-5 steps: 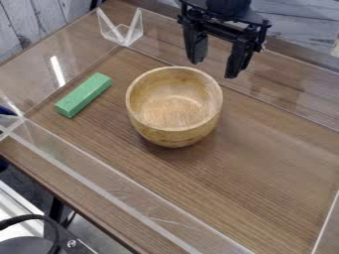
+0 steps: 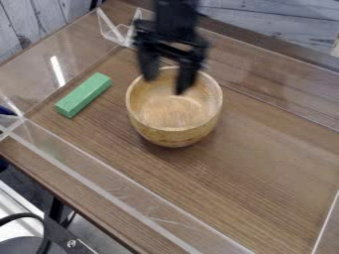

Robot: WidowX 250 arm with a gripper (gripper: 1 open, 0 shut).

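A round wooden bowl (image 2: pixel 172 113) sits on the wooden table, empty as far as shows. The dark gripper (image 2: pixel 177 62) is over the back part of the bowl, badly blurred by motion, its two fingers apart and pointing down. A green block (image 2: pixel 83 95) lies to the left of the bowl.
The wooden table (image 2: pixel 252 189) is clear at the front and right. The back left is blurred in part. Part of a dark object (image 2: pixel 20 223) shows at the lower left edge.
The dark gripper has moved down and left toward the bowl's back and is now blurred. The bowl and green block look about where they were.
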